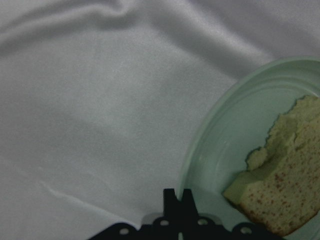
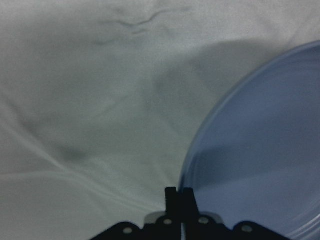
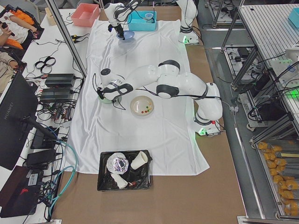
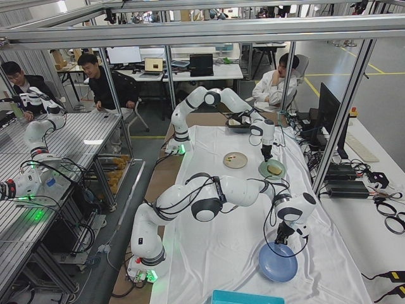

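Observation:
A green plate (image 4: 272, 174) holds a piece of bread (image 1: 280, 185) with a browned, speckled face. My left gripper is at this plate's rim, fingertips close together; whether they grip the rim is unclear. A blue plate (image 4: 278, 266) hangs empty and tilted above the white cloth, with my right gripper holding its rim, fingertips close together.
A beige plate (image 3: 141, 105) with small colored pieces lies mid-cloth. A black tray (image 3: 123, 184) with cups and foil stands at one end, a cyan bin (image 3: 140, 25) at the other. Open cloth lies between.

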